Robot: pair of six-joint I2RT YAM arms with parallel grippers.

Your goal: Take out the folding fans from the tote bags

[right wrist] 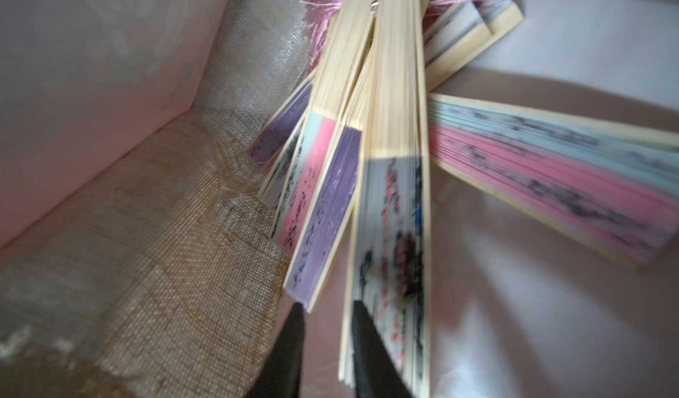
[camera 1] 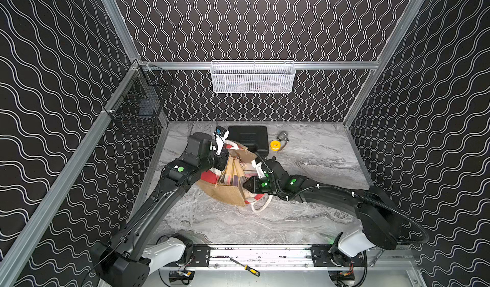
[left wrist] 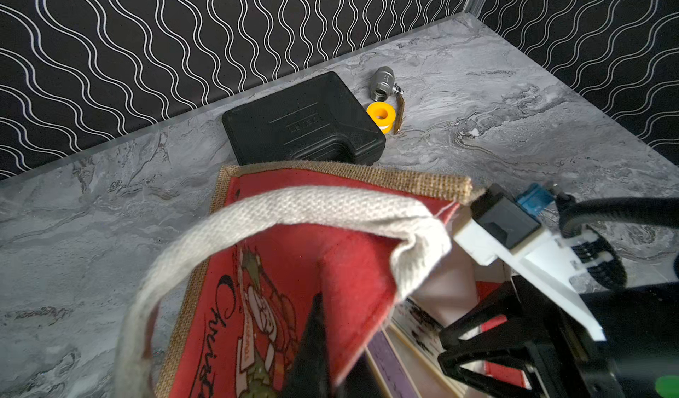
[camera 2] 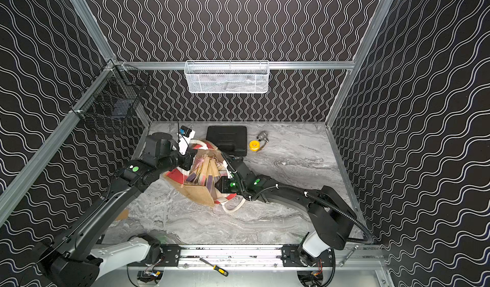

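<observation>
The tote bag (left wrist: 276, 277), red with burlap sides and white handles, stands with its mouth spread on the table. Inside lie several folding fans with pale wooden ribs; the nearest, a grey-ended fan (right wrist: 389, 242), slants toward my right gripper. That gripper is inside the bag, its fingers parted, the grey fan's tip behind one finger and nothing clearly held. A purple fan (right wrist: 329, 214) and a pink-and-blue fan (right wrist: 558, 178) lie to either side. At the bag's left side my left gripper is shut on a fold of the red bag wall; its fingertips are partly hidden.
Behind the bag rest a black case (camera 1: 248, 138), a yellow tape roll (camera 1: 275, 145) and a metal valve (camera 1: 282, 135). A white wire basket (camera 1: 252, 77) hangs on the back wall. Bare table lies right of the bag and in front.
</observation>
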